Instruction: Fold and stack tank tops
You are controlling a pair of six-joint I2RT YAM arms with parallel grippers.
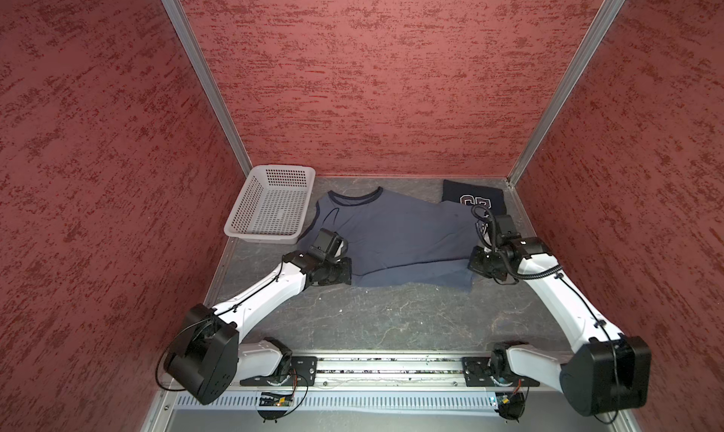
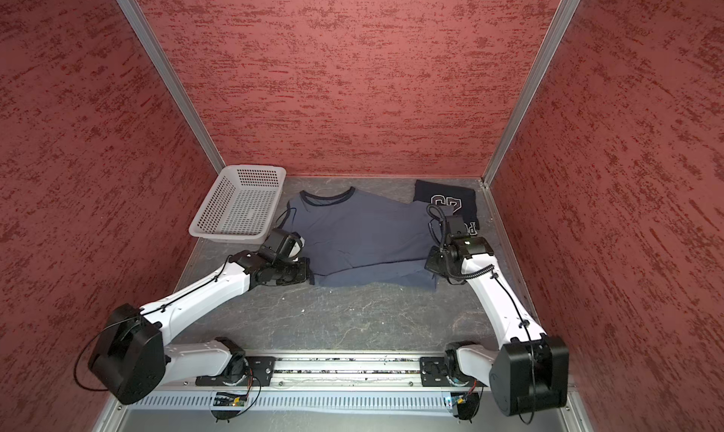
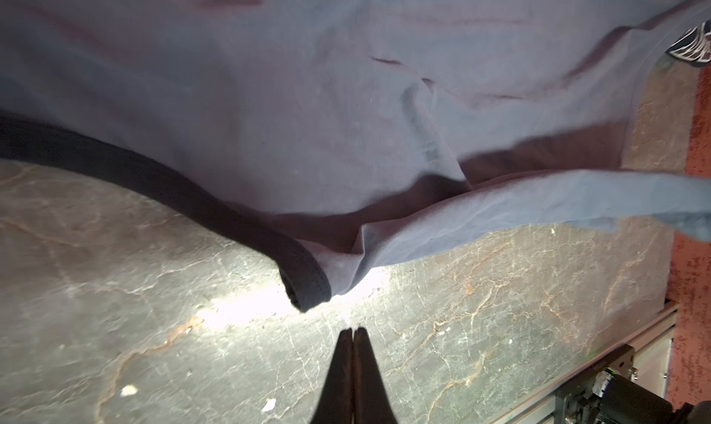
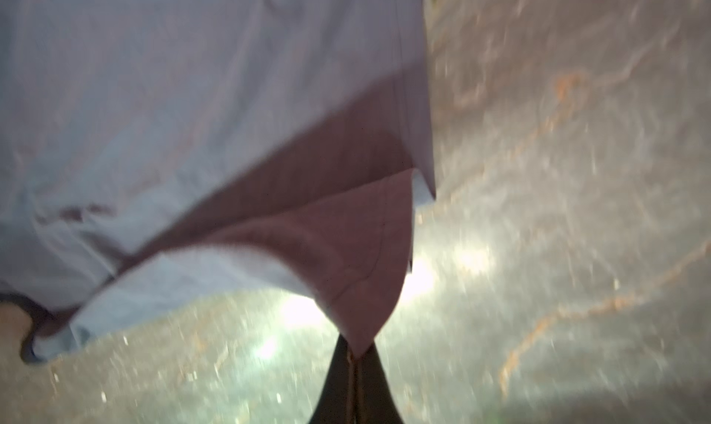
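Note:
A blue-grey tank top (image 1: 407, 228) with dark trim lies spread across the table, neckline at the far left. Its near long edge is lifted at the right. My right gripper is shut on the tip of that edge, the cloth rising to its fingertips in the right wrist view. My left gripper is shut with nothing between its fingers. Just beyond its tips, the dark-trimmed corner of the tank top (image 3: 307, 279) hangs clear of them. A dark navy folded top (image 1: 475, 194) with white print lies at the back right, partly hidden by the right arm.
An empty-looking white plastic basket (image 1: 271, 205) stands at the back left. Bare grey table (image 1: 392, 319) stretches in front of the tank top. Red walls close in the back and sides.

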